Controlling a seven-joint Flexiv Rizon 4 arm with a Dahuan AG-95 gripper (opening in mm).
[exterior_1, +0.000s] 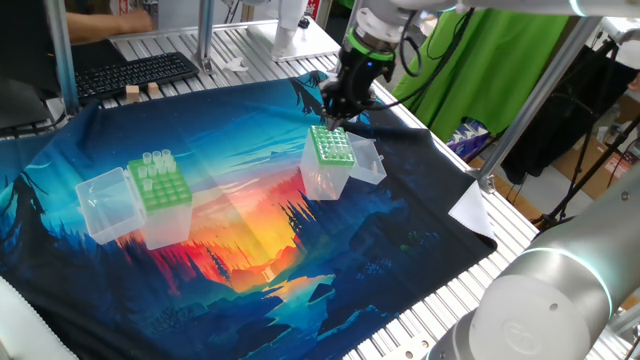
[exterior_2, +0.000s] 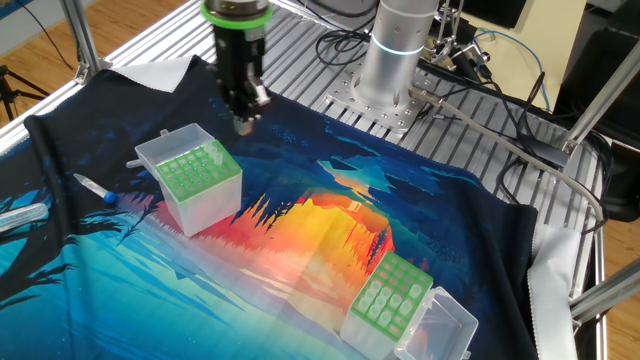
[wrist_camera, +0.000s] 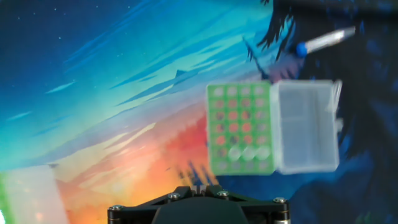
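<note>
My gripper shows at the bottom edge of the wrist view, its fingertips close together with nothing visible between them. In exterior view 2 the gripper (exterior_2: 243, 126) hangs above the cloth, behind and to the right of one green-topped tube box (exterior_2: 199, 172). That box (wrist_camera: 240, 127) has its clear lid (wrist_camera: 306, 126) open, and three whitish tubes (wrist_camera: 249, 153) show in one row. The second green-topped box (exterior_1: 160, 190) stands apart, with several clear tubes (exterior_1: 157, 160) sticking up from it and its lid (exterior_1: 108, 205) open.
A blue-capped pen (exterior_2: 95, 188) lies on the printed cloth (exterior_2: 270, 270) near the first box. Cloth between the two boxes is clear. A keyboard (exterior_1: 138, 74) and small wooden blocks (exterior_1: 132, 93) sit at the table's far edge.
</note>
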